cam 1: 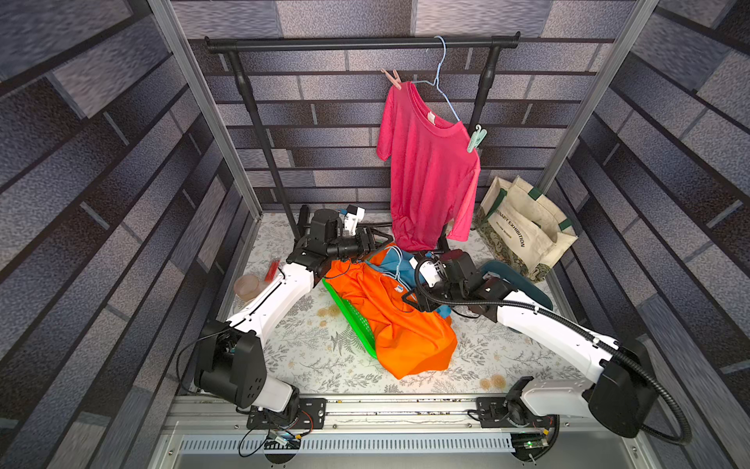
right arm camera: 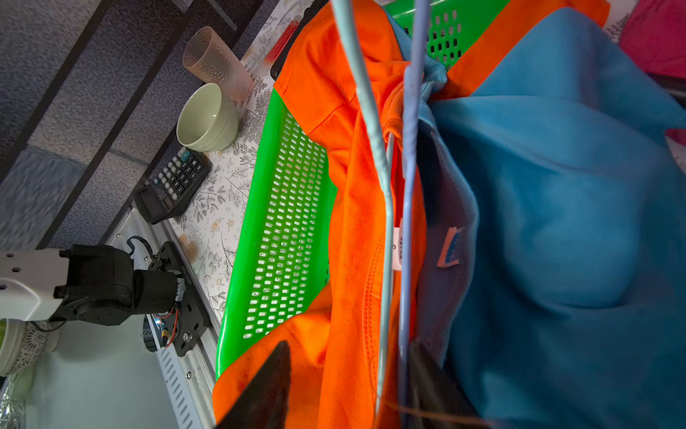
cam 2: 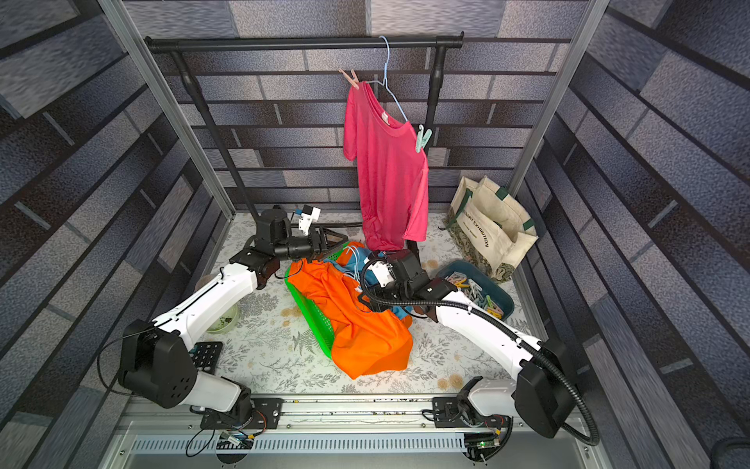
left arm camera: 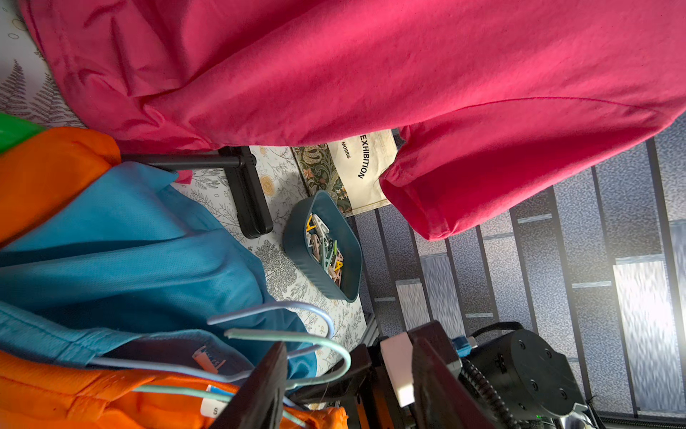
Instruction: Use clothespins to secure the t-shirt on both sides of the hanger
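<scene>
A pink t-shirt [cam 1: 429, 164] hangs from a blue hanger [cam 1: 437, 70] on the rack, with a pink clothespin [cam 1: 392, 79] at its left shoulder and a mint clothespin [cam 1: 476, 139] at its right. On the pile below lie an orange shirt [cam 1: 406, 328] and a blue shirt [left arm camera: 143, 236], with a pale green hanger [right arm camera: 371, 128] and a lilac hanger [right arm camera: 411, 128] at their collars. My left gripper [cam 1: 381, 238] is open beside the hanger hooks. Over the collars, my right gripper is also open, its right finger [right arm camera: 436, 386] close to the hangers; contact is unclear.
Underneath the clothes is a green basket [right arm camera: 243, 286]. A teal bin [left arm camera: 307, 264] of loose clothespins stands at the right near a canvas bag [cam 1: 523, 226]. A calculator [right arm camera: 175, 182], bowl [right arm camera: 207, 121] and clear cup [right arm camera: 221, 60] occupy the left side.
</scene>
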